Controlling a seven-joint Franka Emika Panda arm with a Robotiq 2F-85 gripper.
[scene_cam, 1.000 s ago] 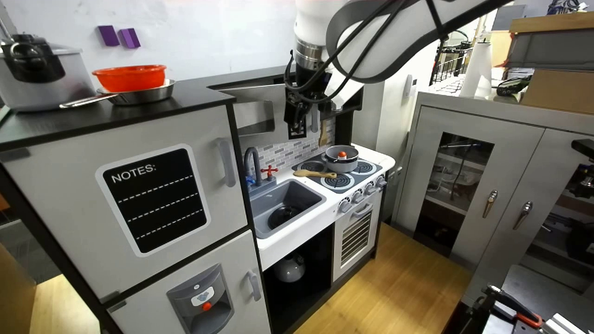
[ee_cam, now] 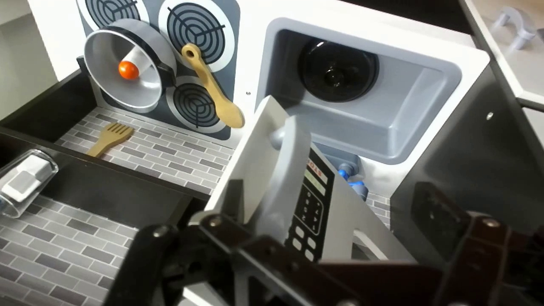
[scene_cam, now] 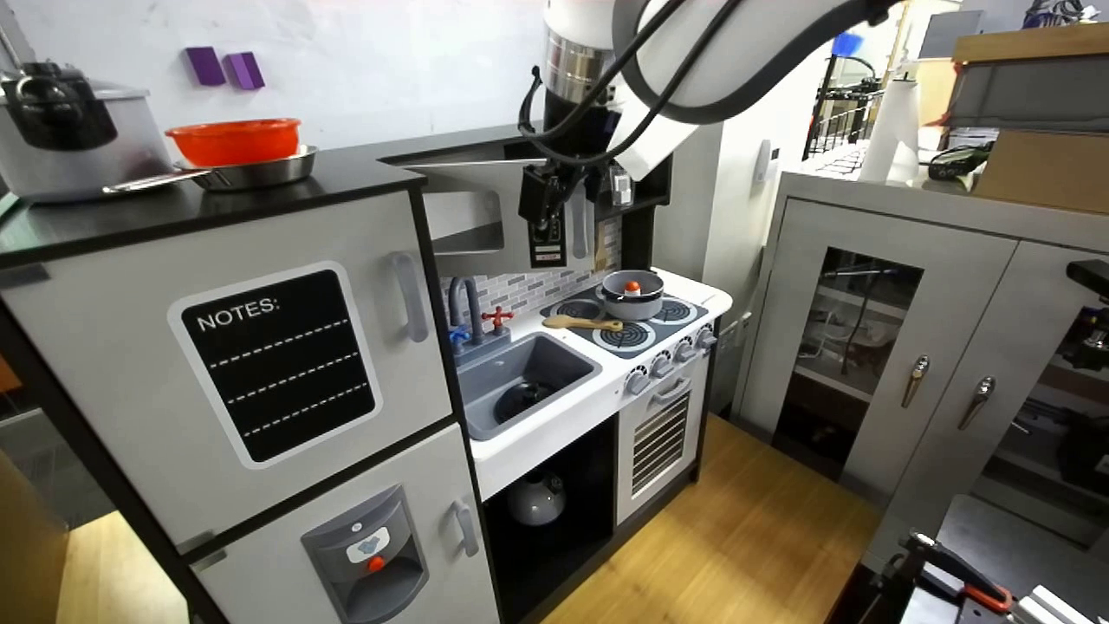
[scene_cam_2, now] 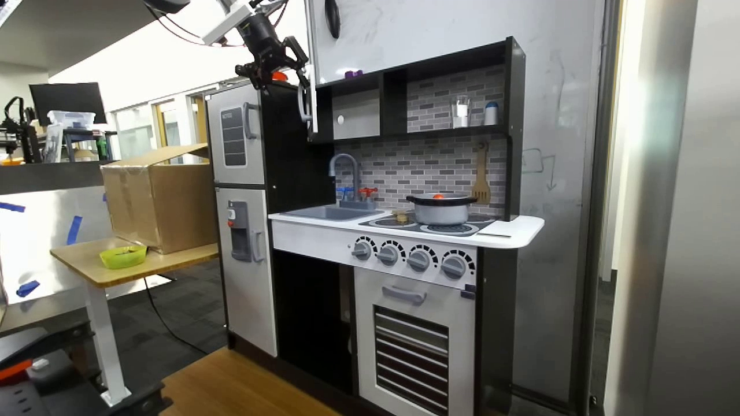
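Observation:
A toy kitchen's microwave door stands swung open over the sink. Its curved grey handle and black keypad panel show in the wrist view. My gripper is at that door, fingers spread wide. In the wrist view, one finger is close beside the handle, while the other finger is well to the right, past the door's face. The handle and door edge lie toward the left finger; whether anything touches is unclear. Nothing is clamped in the fingers.
Below are the sink with a black dish, a wooden spoon on the stove, and a grey pot holding an orange-tipped item. A glass stands on the shelf. The fridge top carries an orange bowl and pans.
My gripper has risen slightly and its fingers look farther apart, with more of the keypad panel visible. The whole toy kitchen has shifted a little to the left in exterior view 1.

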